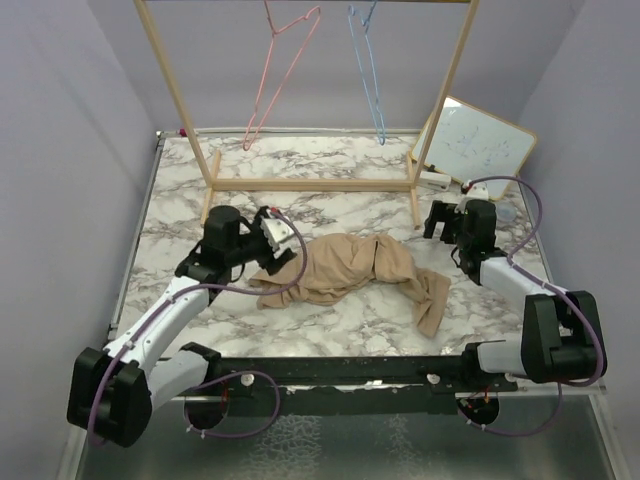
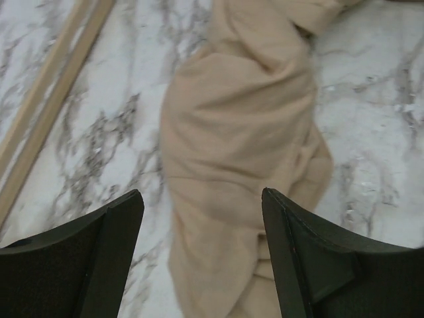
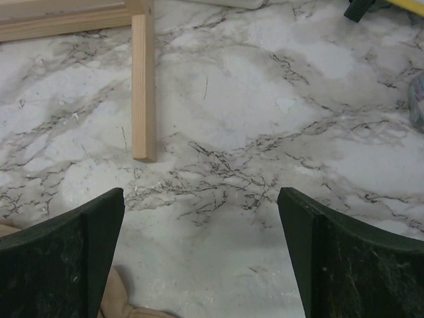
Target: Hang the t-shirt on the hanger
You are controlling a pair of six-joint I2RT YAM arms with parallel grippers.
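A tan T-shirt (image 1: 350, 265) lies crumpled on the marble table, filling the middle of the left wrist view (image 2: 235, 126). My left gripper (image 1: 275, 250) hangs over the shirt's left end, its fingers apart with nothing held. My right gripper (image 1: 440, 218) is open above the table right of the shirt, whose edge shows at the lower left of the right wrist view (image 3: 116, 295). A pink hanger (image 1: 265, 80) and a blue hanger (image 1: 367, 75) hang from the wooden frame behind, both empty.
The wooden frame's base (image 1: 310, 185) runs along the back, with a foot (image 3: 143, 99) near my right gripper. A whiteboard (image 1: 480, 145) leans at the back right. Bare table lies between shirt and frame.
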